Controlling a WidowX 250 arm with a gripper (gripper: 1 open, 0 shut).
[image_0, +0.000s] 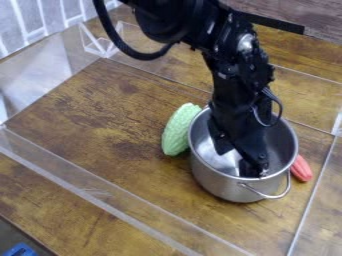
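A steel pot (241, 188) with a wire handle stands on the wooden surface at the right. The black gripper (238, 150) reaches down inside it, its lower part partly hidden by the rim and dark against the interior. Whether anything sits between its fingers cannot be made out. A pale green corn-like piece (179, 128) lies against the pot's left side, and a red elongated piece (302, 169) lies just to its right.
Bare wooden worktop (94, 140) fills the left and front. Clear plastic edging runs along the left side, and a blue object (19, 249) shows in the bottom left corner.
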